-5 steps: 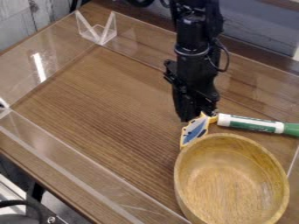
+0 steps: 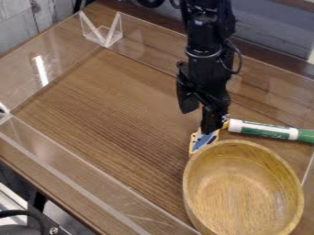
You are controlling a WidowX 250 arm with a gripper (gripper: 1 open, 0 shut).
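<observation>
My black gripper point(image 2: 200, 108) hangs in the upper middle of the camera view, open, above a small white-and-blue object point(image 2: 204, 141) with some orange on it, which lies just behind a large wooden bowl point(image 2: 241, 213). A green tube point(image 2: 271, 131) with a white end lies to the right, behind the bowl.
The wooden table point(image 2: 95, 125) is mostly clear on the left. Clear plastic holders stand at the back left and on the left edge. A wall bounds the back right.
My gripper has lowered and shifted slightly right, toward the white-and-blue object, which now shows less clearly. The objects on the table look unmoved.
</observation>
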